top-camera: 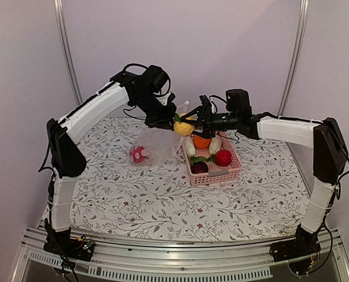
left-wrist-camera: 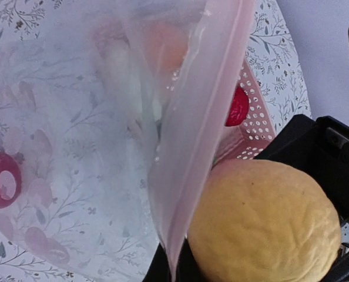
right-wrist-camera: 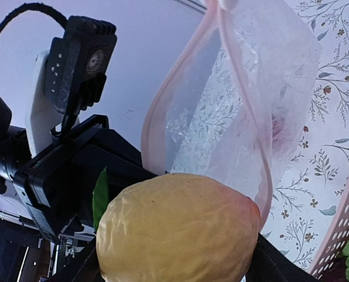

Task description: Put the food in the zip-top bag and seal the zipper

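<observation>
My left gripper is shut on the pink-edged rim of the clear zip top bag [left-wrist-camera: 98, 176] and holds its mouth up. Inside the bag lies a red item with pale spots [top-camera: 138, 154], resting on the table. A yellow-orange fruit [right-wrist-camera: 177, 229] with a green leaf is held by my right gripper [top-camera: 193, 121], whose fingers are mostly hidden behind it in the right wrist view. The fruit is right at the bag's mouth, close beside the left fingers; whether any of it is inside the rim, I cannot tell.
Below the right gripper stands a pink basket [top-camera: 216, 177]. It contains an orange fruit [top-camera: 201, 143], two white vegetables, a red one [top-camera: 223, 157] and a dark one [top-camera: 199, 168] with leaves. The front of the patterned table is clear.
</observation>
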